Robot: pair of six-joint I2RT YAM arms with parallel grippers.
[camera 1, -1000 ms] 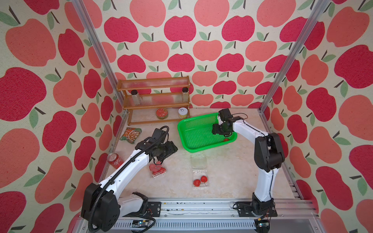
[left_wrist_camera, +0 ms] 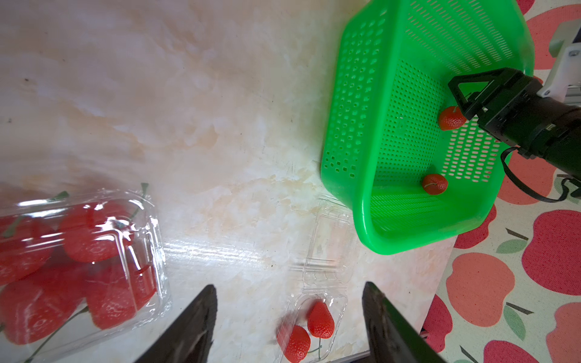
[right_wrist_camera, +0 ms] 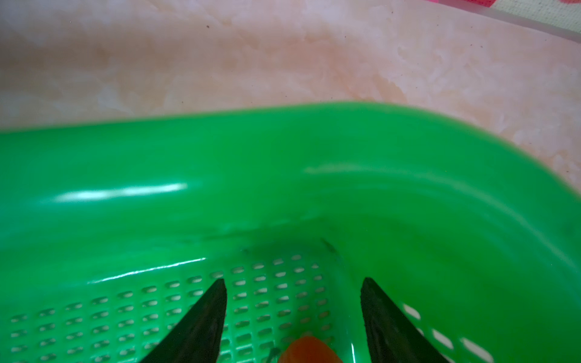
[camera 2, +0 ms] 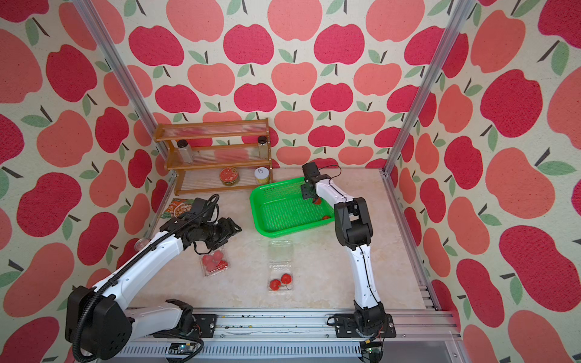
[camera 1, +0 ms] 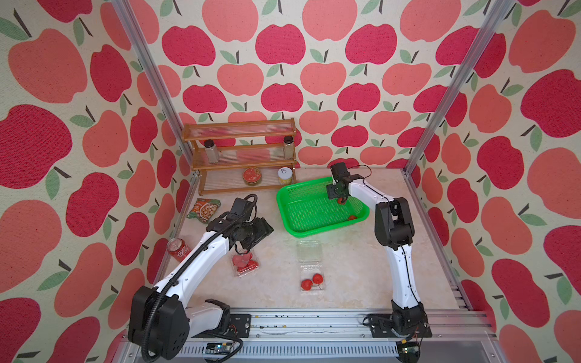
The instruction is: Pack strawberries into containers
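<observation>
Two strawberries lie in the green basket [left_wrist_camera: 375, 66]: one strawberry [left_wrist_camera: 451, 118] close to my right gripper, the other strawberry [left_wrist_camera: 434, 184] nearer the front right corner. Inside the basket's right side my right gripper is open and empty; the top of a strawberry [right_wrist_camera: 308, 352] shows low between its fingers. A clear container [camera 1: 303, 288] with its lid [camera 1: 310, 250] folded back holds two strawberries [camera 1: 317, 278]. To the left sits another clear container [left_wrist_camera: 154, 242], lid over several strawberries. My left gripper hangs open above the table near it, holding nothing.
A wooden shelf [camera 1: 248, 163] with jars and cans stands at the back left. A red can [camera 1: 177, 249] and a printed packet [camera 1: 204, 210] lie along the left side. The table's front right is clear.
My right gripper has moved left and toward the back over the basket, now coming down near the rear strawberry. The left arm has shifted slightly left. Containers have not moved.
</observation>
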